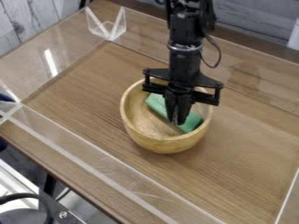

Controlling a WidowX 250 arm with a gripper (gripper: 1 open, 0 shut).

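Note:
A round wooden bowl [152, 136] sits in the middle of the table, with a green block [184, 121] lying inside it. My black gripper [177, 116] reaches down from above into the bowl, its fingertips over the green block and partly hiding it. The fingers look close together; whether anything is between them is hard to see, and nothing clearly shows there.
A clear plastic container [107, 26] stands at the back left. The wooden table [70, 87] is clear around the bowl. Black cables [30, 213] lie at the front left, beside the table's edge.

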